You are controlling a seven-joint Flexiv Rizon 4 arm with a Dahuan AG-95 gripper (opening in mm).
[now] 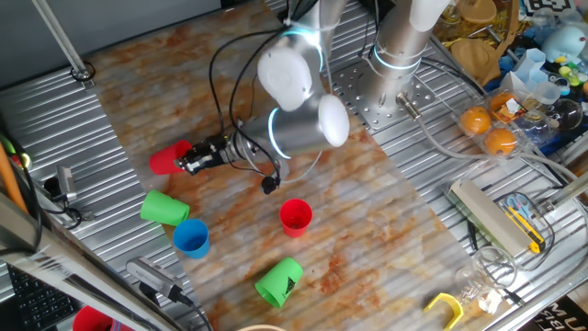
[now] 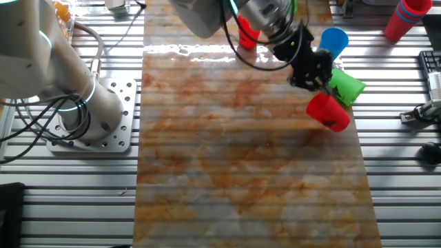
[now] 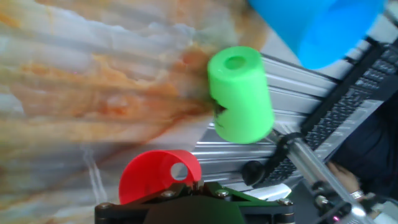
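At the tip of my gripper (image 1: pixel 186 164) is a red cup (image 1: pixel 168 158), tilted on its side near the board's far-left edge. In the wrist view the gripper looks shut, its fingertips meeting at the rim of that red cup (image 3: pixel 142 178); the exact contact is partly hidden. Exterior view 2 has the red cup (image 2: pixel 329 112) hanging at the fingertips with a dark shadow beside it. Close by lie a green cup (image 1: pixel 165 209) on its side and a blue cup (image 1: pixel 191 239) with its mouth up.
Another red cup (image 1: pixel 296 218) stands mid-board, and a second green cup (image 1: pixel 278 282) lies toward the front. Metal slats (image 1: pixel 69 165) border the board on the left. Board space behind the held cup is clear. A keyboard (image 3: pixel 367 78) sits beyond the edge.
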